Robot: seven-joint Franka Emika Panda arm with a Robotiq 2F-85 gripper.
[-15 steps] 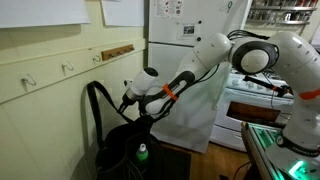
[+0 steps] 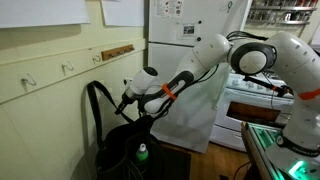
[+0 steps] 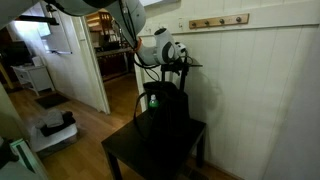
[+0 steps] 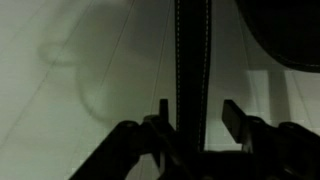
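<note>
A black bag stands against the wall, its strap looping up above it. In the wrist view, the stitched black strap runs lengthwise through the space between my fingertips. My gripper is open around it, with a visible space on either side of the strap. Exterior view 2 has the gripper near the top of the strap, close to the wall. Contact between fingers and strap cannot be made out there.
A bottle with a green part pokes up from inside the bag. Under them is a black table. Hooks line the wall, including a wooden rack. A white fridge stands behind the arm; open floor lies off the table's side.
The arm stays nearly in place, with at most a slight shift at the gripper end. The bag, strap and bottle look unmoved.
</note>
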